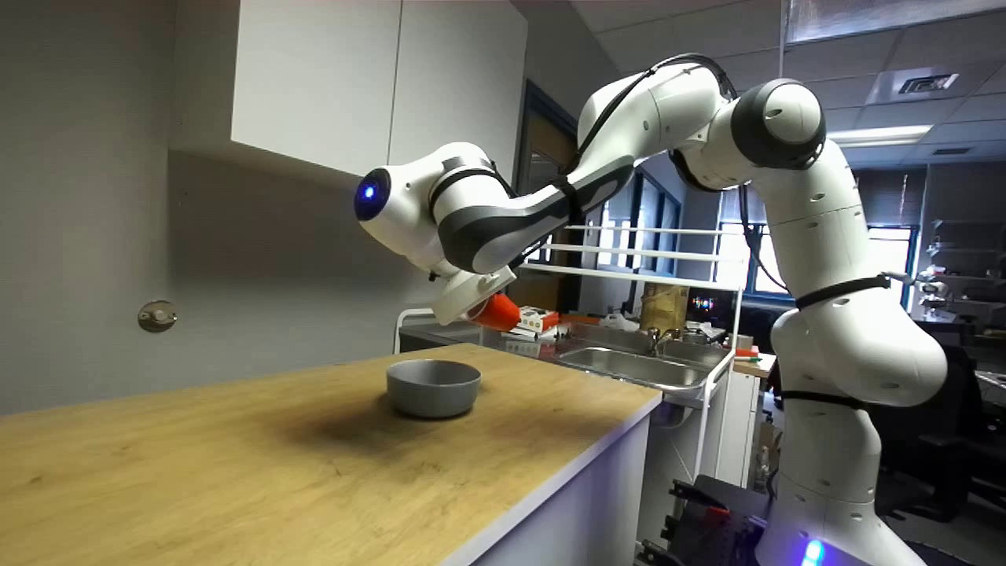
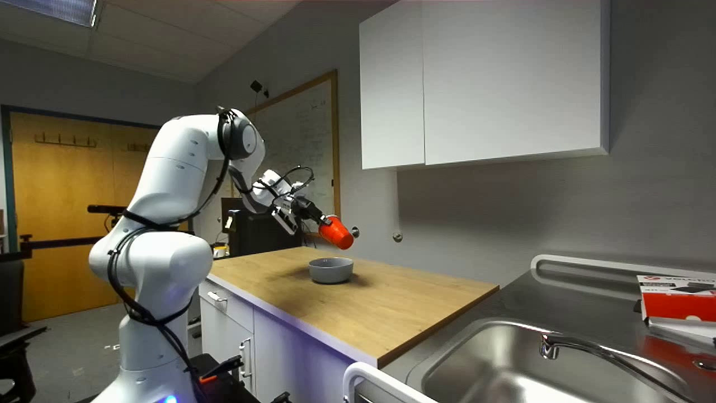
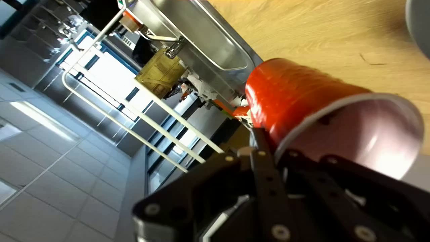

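A red plastic cup (image 1: pixel 497 312) with a white inside hangs strongly tilted in the air. My gripper (image 2: pixel 326 221) is shut on the wall of the cup (image 2: pixel 336 232) near its rim. In the wrist view the cup (image 3: pixel 296 94) lies on its side past the fingers, its mouth turned toward the lower right; some dark bits show inside. Below stands a grey bowl (image 1: pixel 433 390), upright on the wooden counter (image 1: pixel 273 443), apart from the cup. Only the edge of the bowl (image 3: pixel 420 28) enters the wrist view; its inside is mostly hidden.
White cabinets (image 1: pixel 321 75) hang on the wall above the arm. A steel sink (image 2: pixel 517 362) with a tap lies beyond the counter's end, beside a red and white box (image 2: pixel 678 299). Around the bowl the wooden top is clear.
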